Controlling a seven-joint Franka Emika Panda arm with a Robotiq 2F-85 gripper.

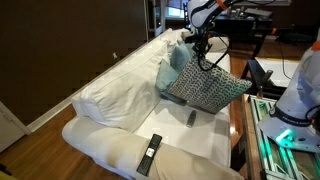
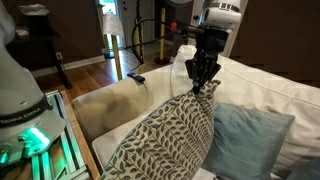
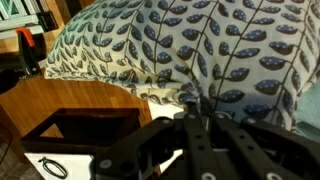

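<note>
A leaf-patterned pillow (image 1: 208, 88) hangs tilted at the far end of the white couch, its upper corner pinched in my gripper (image 1: 202, 62). In the second exterior view the same pillow (image 2: 165, 135) slopes down to the left from my gripper (image 2: 200, 88), which is shut on its top corner. The wrist view is largely filled by the pillow's leaf print (image 3: 200, 45), gathered into folds at the gripper; the fingertips are partly hidden by cloth and dark.
A blue-grey pillow (image 2: 246, 138) leans on the couch back beside the patterned one. One dark remote (image 1: 149, 155) lies on the near armrest, and another dark object (image 1: 191, 118) on the seat. Much of the white seat (image 1: 150, 118) is clear.
</note>
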